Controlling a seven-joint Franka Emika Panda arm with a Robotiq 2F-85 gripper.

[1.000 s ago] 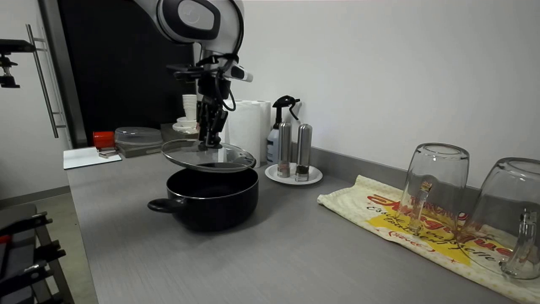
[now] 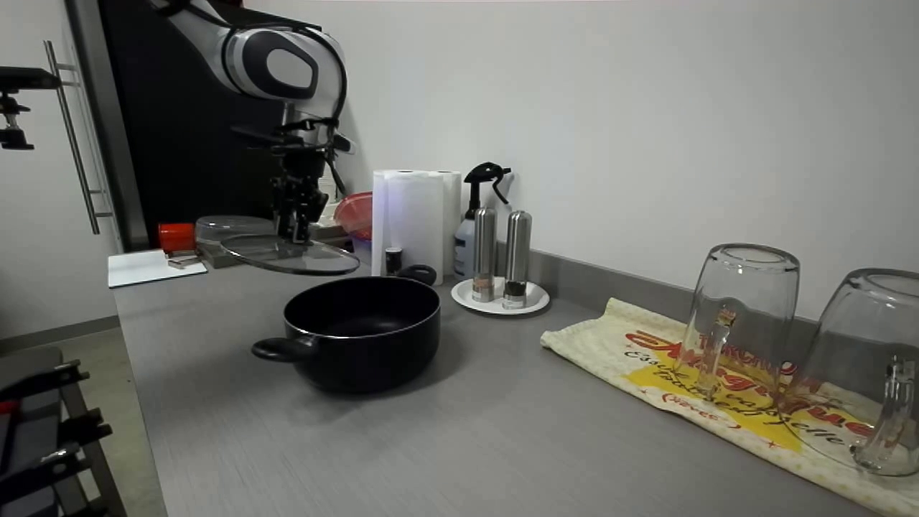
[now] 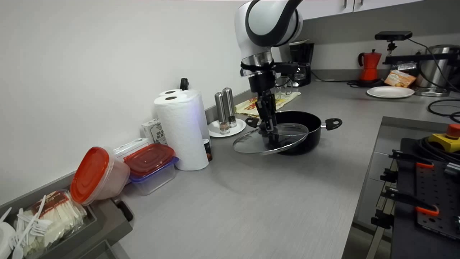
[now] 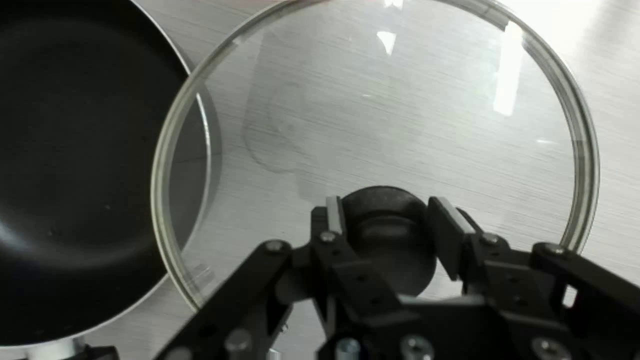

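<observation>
A glass lid (image 2: 258,251) with a metal rim hangs above the counter, slightly tilted. My gripper is shut on its round black knob (image 4: 390,240), one finger on each side. The black pot (image 2: 366,353) stands open on the counter and looks empty inside. In the wrist view the lid's left edge overlaps the rim of the pot (image 4: 72,180), while most of the lid lies over bare counter. From the second exterior view the lid (image 3: 254,144) is in front of the pot (image 3: 314,138), on the paper towel side.
Paper towel rolls (image 3: 183,129), a white plate with two steel mills (image 2: 500,297) and a spray bottle (image 2: 465,241) line the wall. Plastic containers (image 3: 153,168) stand further along. Upturned glass mugs (image 2: 745,319) rest on a cloth. Counter in front of the towels is clear (image 3: 258,203).
My gripper has carried the lid from over the pot to beside it, away from the first exterior camera. The pot has stayed in place.
</observation>
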